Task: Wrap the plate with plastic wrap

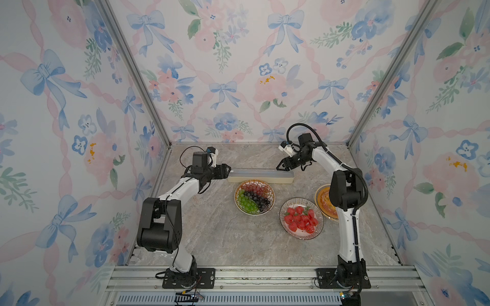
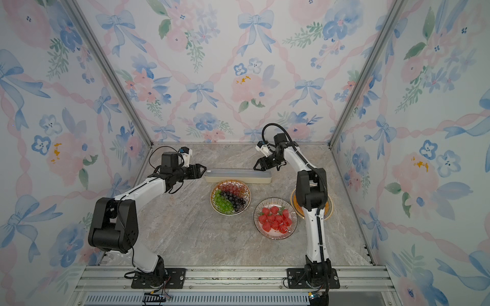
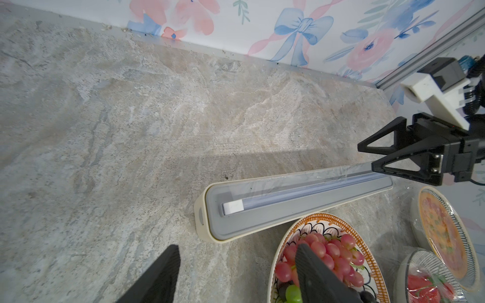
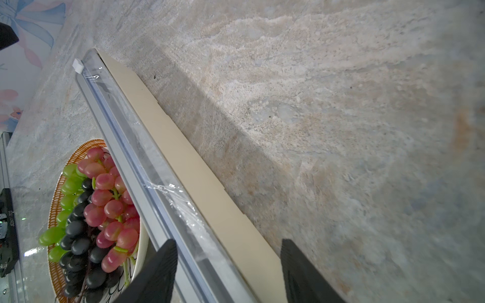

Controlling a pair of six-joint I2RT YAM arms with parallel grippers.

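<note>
The long cream plastic wrap dispenser (image 3: 298, 194) lies across the back of the table, its grey top carrying a white slider (image 3: 233, 207) at the left end. Clear plastic wrap (image 4: 174, 192) shows wrinkled along that top in the right wrist view. In front sits a plate of grapes (image 1: 255, 197). Left of the dispenser, my left gripper (image 1: 227, 171) is open and empty. My right gripper is over the dispenser's right end, its fingers apart; I see nothing held between them.
A plate of strawberries (image 1: 301, 218) stands front right of the grapes. Under the right arm, a plate with round orange food (image 1: 325, 201) is partly covered. Both the strawberries and the orange food have a filmy sheen in the left wrist view. Table at front left is clear.
</note>
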